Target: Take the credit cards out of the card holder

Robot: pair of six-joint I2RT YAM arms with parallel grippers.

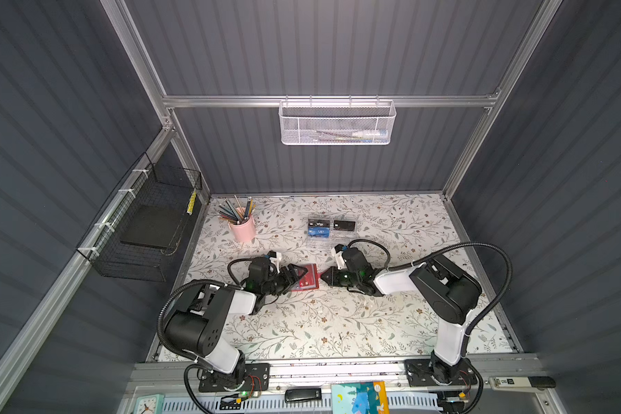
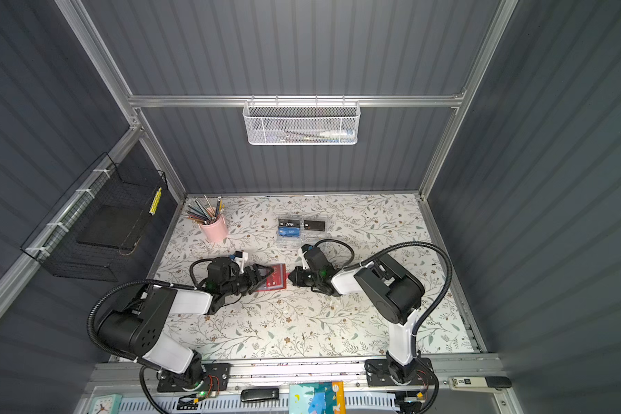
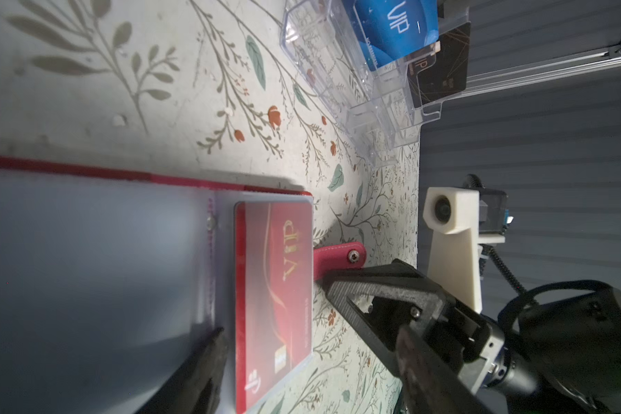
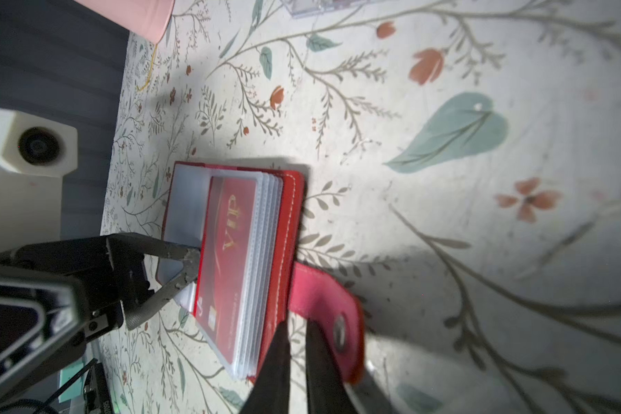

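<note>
An open red card holder lies on the table between both arms. Its clear sleeves hold a red VIP card; in the right wrist view a stack of sleeve edges shows along its near side. Spread on either side of that card, my left gripper is open over the holder, with one finger above the cloudy empty sleeve and nothing gripped. At the holder's right edge, my right gripper has its fingertips close together beside the red snap strap; whether the strap is pinched is hidden.
Behind the holder stands a clear acrylic tray with a blue card and two dark cards. A pink pencil cup stands back left. The front of the table is bare.
</note>
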